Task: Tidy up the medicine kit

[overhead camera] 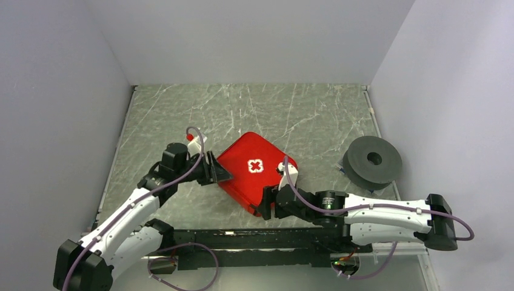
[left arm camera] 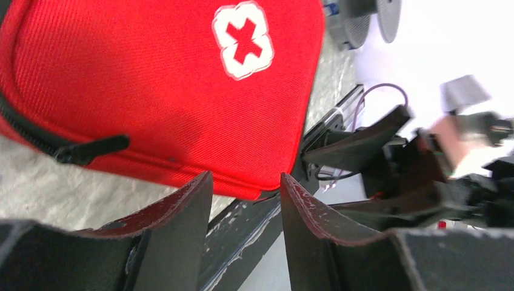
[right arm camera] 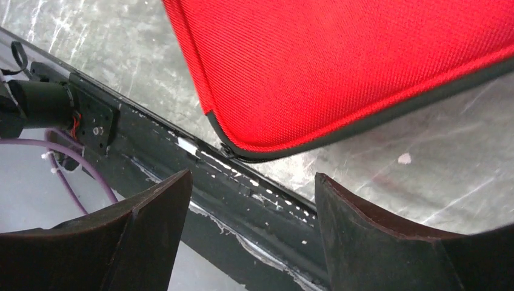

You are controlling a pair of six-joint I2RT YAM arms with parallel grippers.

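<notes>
A red medicine kit (overhead camera: 242,159) with a white cross emblem (overhead camera: 255,166) lies closed and turned at an angle on the marbled table. At its left side, my left gripper is part open with nothing between its fingers. In the left wrist view a dark zipper pull (left arm camera: 97,148) sticks out from the kit's edge, clear of those fingers. My right gripper stands open and empty by the kit's near corner (right arm camera: 257,142), as the right wrist view shows. The inside of the kit is hidden.
A dark grey round spool (overhead camera: 371,162) stands at the table's right edge. A black rail (overhead camera: 242,238) runs along the front. The back of the table (overhead camera: 200,106) is bare, and walls rise on three sides.
</notes>
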